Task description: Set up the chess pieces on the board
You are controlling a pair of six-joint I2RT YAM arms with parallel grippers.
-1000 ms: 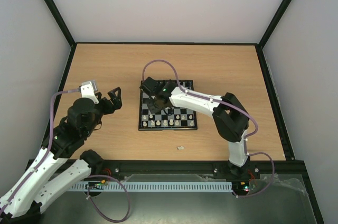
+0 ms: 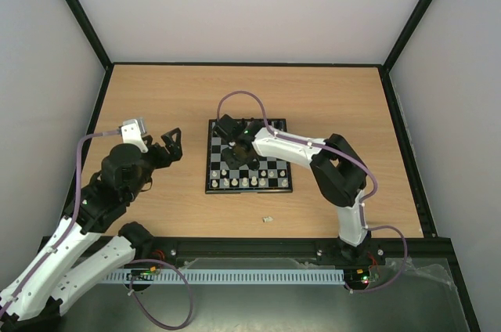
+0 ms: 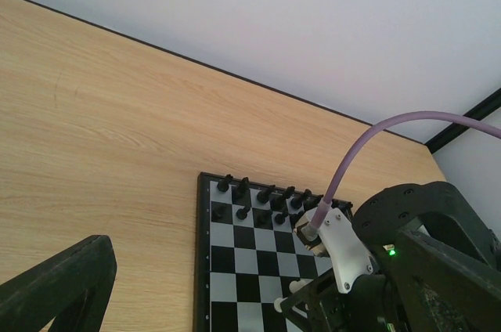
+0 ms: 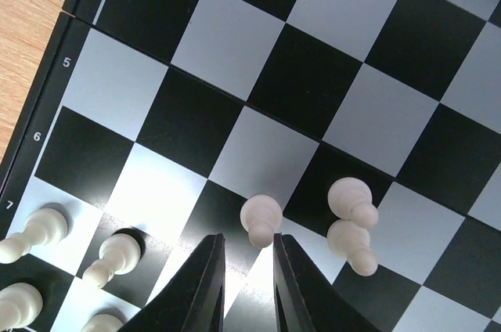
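A chessboard point(image 2: 207, 156) lies mid-table, black pieces point(image 3: 243, 185) along its far side and white pieces point(image 2: 233, 182) at its near side. In the right wrist view, a white pawn point(image 4: 261, 216) stands at the fingertips of my right gripper. Those fingers are partly apart, with no piece visibly clamped. Two more white pawns point(image 4: 351, 197) stand close together just right of it. My left gripper point(image 2: 170, 144) hangs open and empty left of the board, its fingers point(image 3: 82, 277) wide apart. The right arm hides part of the board from above.
In the right wrist view, several white pieces point(image 4: 117, 258) stand at lower left. A small pale object point(image 2: 268, 219) lies in front of the board. Wooden tabletop point(image 2: 337, 105) is clear behind and right of the board.
My right gripper has shifted a little to the right over the board. The left arm has stayed almost still.
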